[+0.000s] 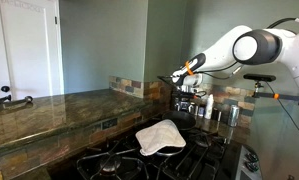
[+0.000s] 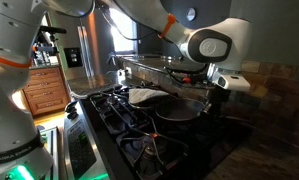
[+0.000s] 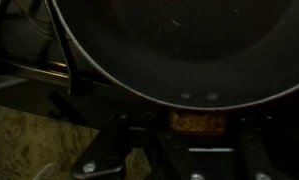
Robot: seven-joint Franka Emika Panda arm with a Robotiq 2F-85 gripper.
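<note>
A dark frying pan (image 2: 177, 108) sits at the back right of the stove in exterior view 2. Its round rim and inner wall (image 3: 139, 75) fill the upper wrist view, where two rivets show on the wall. My gripper is low in the wrist view, at the pan's riveted side. A brownish patch (image 3: 197, 122) shows between the dark fingers, just outside the rim; whether it is the handle is unclear. Dim light hides the edges of the finger gap. Exterior view 1 shows the gripper (image 1: 179, 97) small and dark at the far end of the stove.
A pale cloth (image 1: 161, 137) lies over cookware on the black stove grates (image 1: 114, 165). Bottles (image 1: 209, 106) and a metal canister (image 1: 233, 116) stand by the tiled wall. The long stone counter (image 1: 59, 110) is clear.
</note>
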